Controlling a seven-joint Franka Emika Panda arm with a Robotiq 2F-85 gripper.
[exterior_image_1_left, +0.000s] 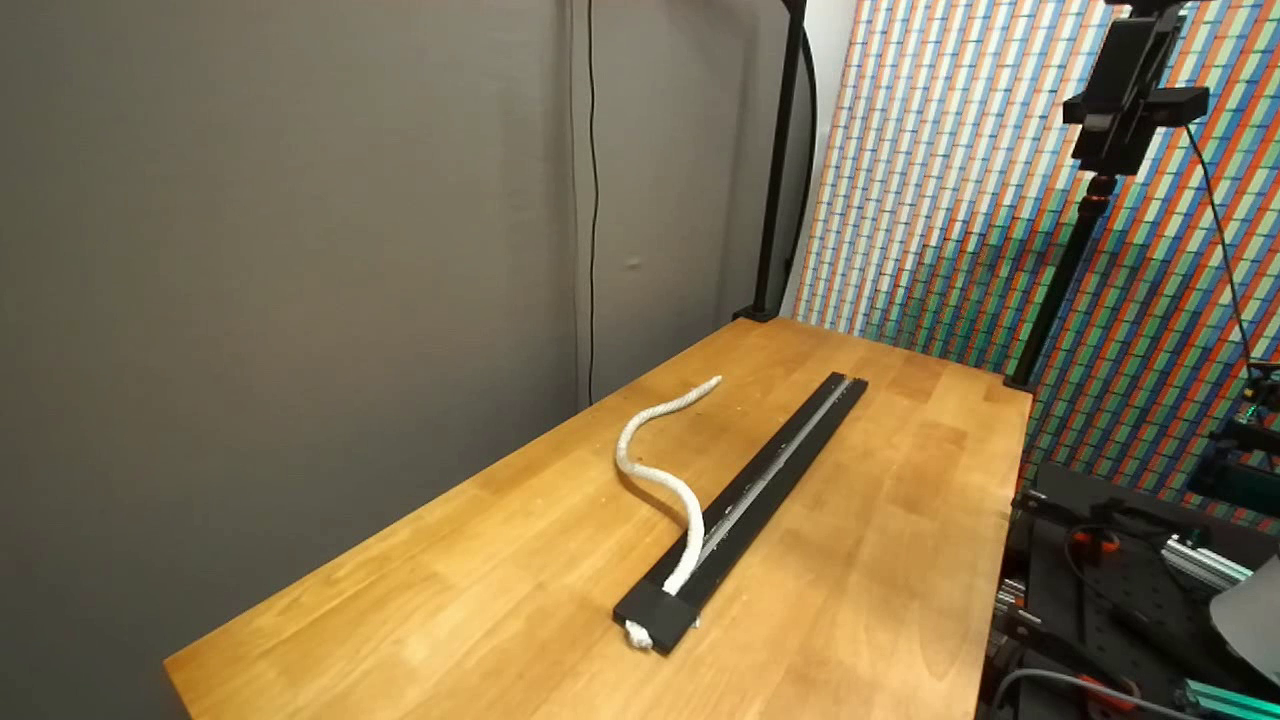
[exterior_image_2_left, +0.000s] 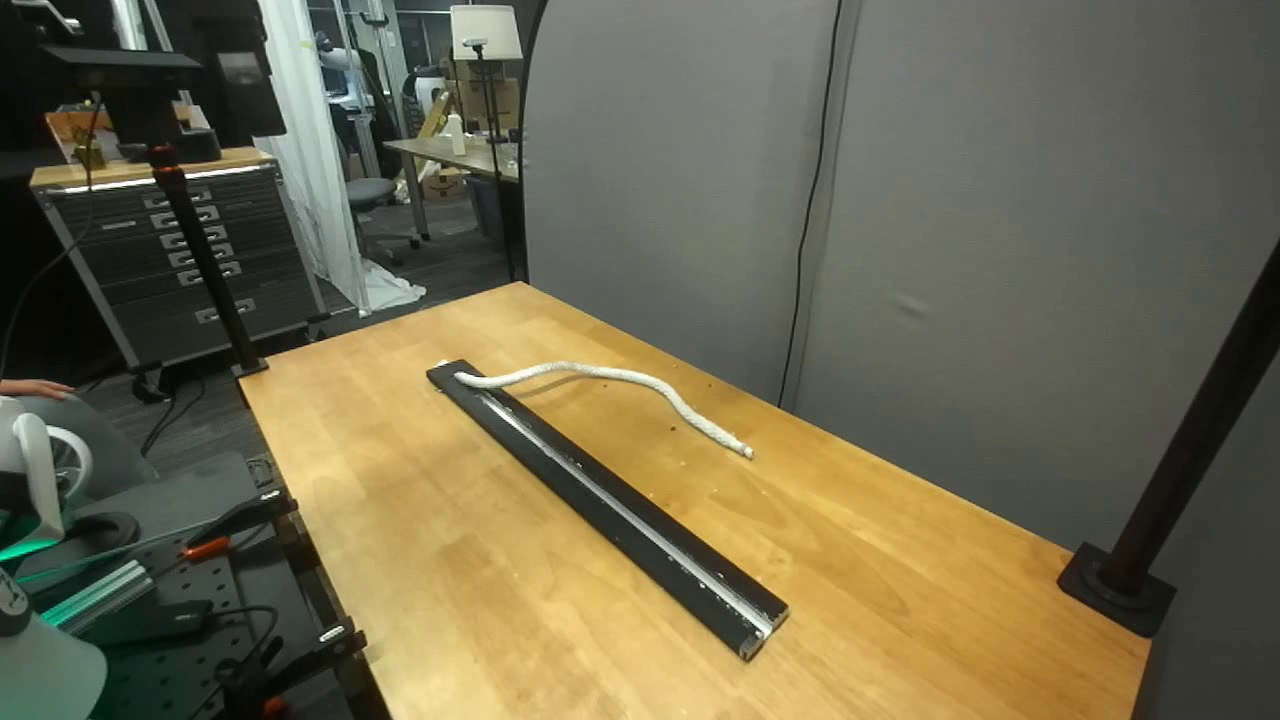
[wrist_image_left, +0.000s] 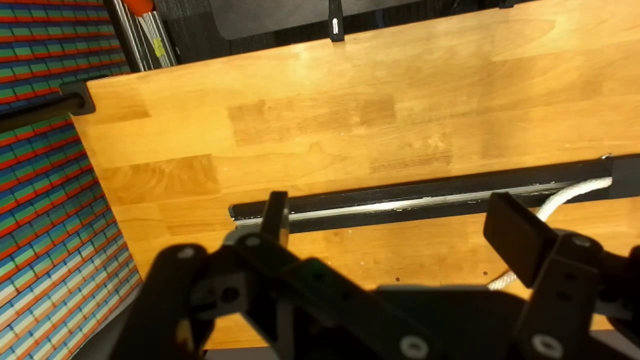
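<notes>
A white rope (exterior_image_1_left: 636, 469) curves in an S over the table, one end held under the black block at the near end of a black channel bar (exterior_image_1_left: 758, 494). Its other end (exterior_image_2_left: 745, 451) lies loose on the wood, away from the bar. Along the bar runs a pale groove (exterior_image_2_left: 576, 473), empty past the spot where the rope bends out of it. In the wrist view my gripper stands wide open above the bar, nothing between its fingers. Part of the rope (wrist_image_left: 564, 195) passes behind the right finger there. Both exterior views show part of the gripper at the top.
Black posts (exterior_image_2_left: 1164, 504) rise at table corners. Clamps (wrist_image_left: 336, 24) grip one table edge. The wooden table (exterior_image_1_left: 888, 540) is otherwise clear around the bar, and a grey screen (exterior_image_1_left: 300, 240) stands along one side.
</notes>
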